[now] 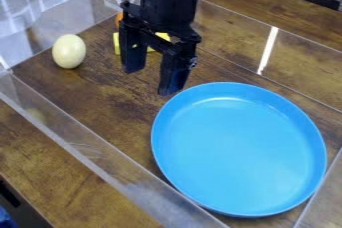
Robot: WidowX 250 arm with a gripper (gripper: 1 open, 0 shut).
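Observation:
My black gripper (154, 58) hangs open over the middle-back of the wooden surface, with no object visible between its fingers. Behind it and partly hidden by it lies a yellow object (120, 43), with a small orange item near it. A white ball (70, 52) rests to the left of my gripper. A large blue plate (238, 150) fills the lower right, below and right of the gripper.
A clear plastic wall (94, 162) runs along the left and front of the workspace. The wood (254, 32) at the back right is clear.

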